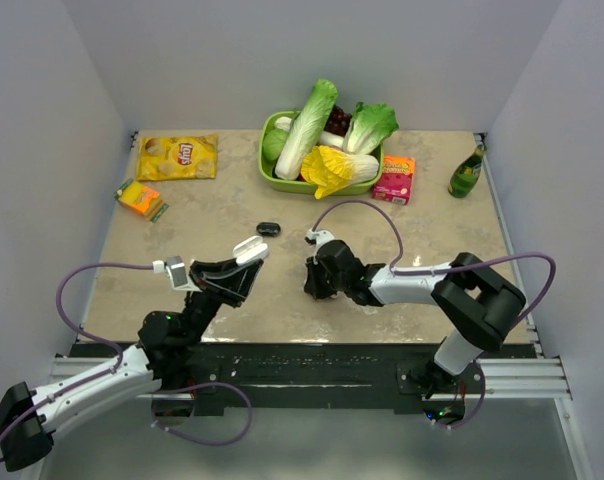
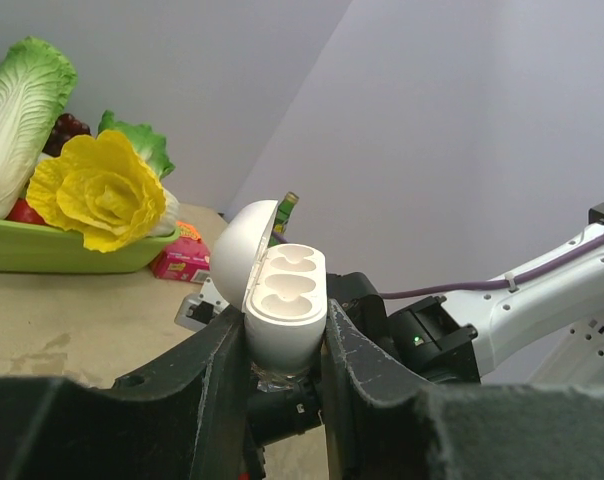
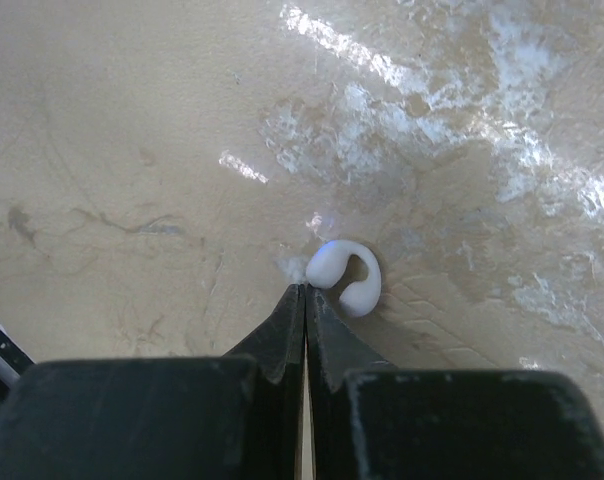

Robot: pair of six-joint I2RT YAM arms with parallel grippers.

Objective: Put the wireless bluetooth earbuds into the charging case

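Observation:
In the left wrist view, a white charging case with its lid raised stands upright; my left gripper is shut on its lower part. Both visible slots in it look empty. The right wrist view has a white C-shaped earbud lying on the table. My right gripper is shut with nothing between its fingers, its tips right by the earbud's left bulb; whether they touch, I cannot tell. The other earbud cannot be seen now. From the top, the right gripper itself hides the earbud.
A small black object lies behind the raised case. Further back are a green basket of vegetables, a chip bag, a pink box, an orange-yellow packet and a green bottle. Table centre is mostly free.

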